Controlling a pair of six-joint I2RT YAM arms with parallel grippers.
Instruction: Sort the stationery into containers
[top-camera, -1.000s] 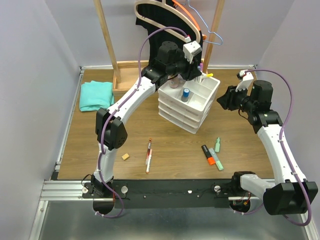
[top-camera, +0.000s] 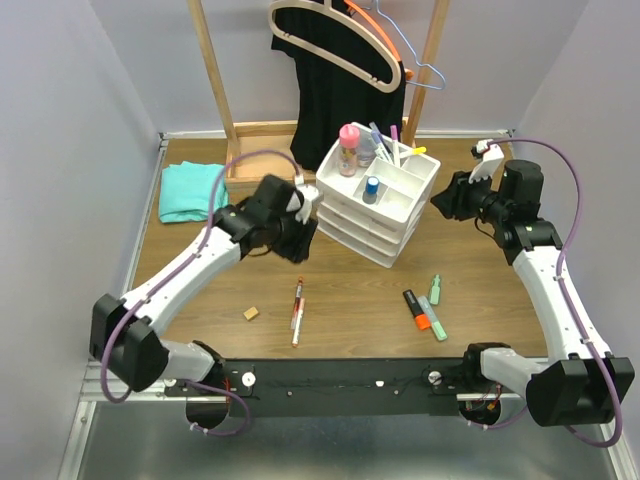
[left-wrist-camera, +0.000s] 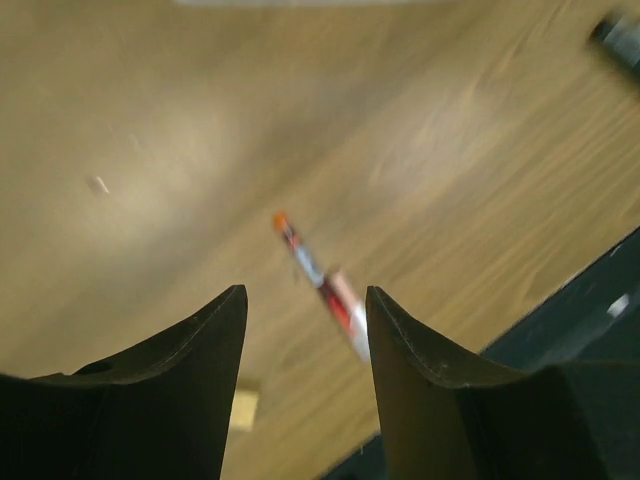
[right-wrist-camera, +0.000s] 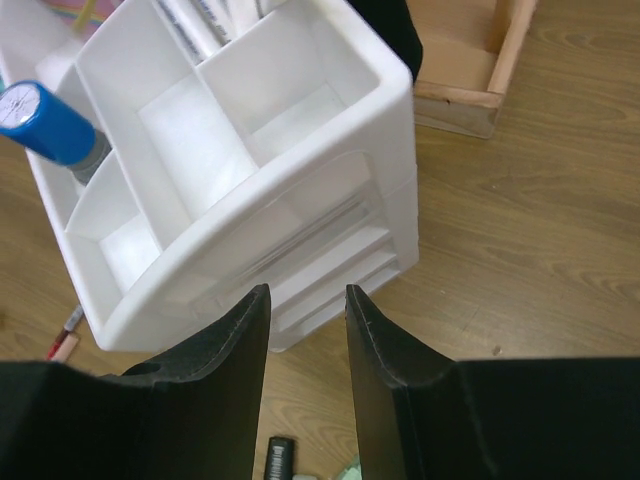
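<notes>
A white tiered organizer (top-camera: 357, 234) holds pens, a pink bottle (top-camera: 348, 148) and a blue-capped item (top-camera: 370, 190). My left gripper (top-camera: 298, 245) hangs over the wood left of it, open and empty; in its blurred wrist view, pens (left-wrist-camera: 335, 305) lie below. My right gripper (top-camera: 452, 200) hangs right of the organizer, part open, nothing between its fingers. On the table lie a red pen (top-camera: 298, 302), a white pen (top-camera: 298, 326), a black-and-orange marker (top-camera: 416, 308), a pale green marker (top-camera: 434, 322), a green bottle (top-camera: 435, 291) and a small tan block (top-camera: 251, 313).
A folded teal cloth (top-camera: 192, 190) lies at back left. A wooden rack with hangers and a black shirt (top-camera: 305, 70) stands behind the organizer. The middle front of the table is mostly clear.
My left arm has swung from above the organizer down and toward the front left, over the open table. The right arm and the items on the table look unchanged.
</notes>
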